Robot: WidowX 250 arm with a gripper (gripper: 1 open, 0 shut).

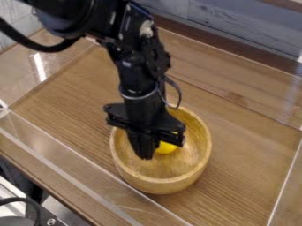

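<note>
My gripper [144,145] is lowered over a round tan wooden bowl [177,181], its black fingers angled down toward the left of the bowl's inside and looking shut. A yellow object [168,146] sits in the bowl just right of the fingertips, partly hidden by the gripper. I see nothing clearly held between the fingers.
The bowl stands on a wooden table [242,115] near its front left edge, which has a clear strip and dark cables beyond it. The table is clear to the right and behind. A pale wall runs along the back.
</note>
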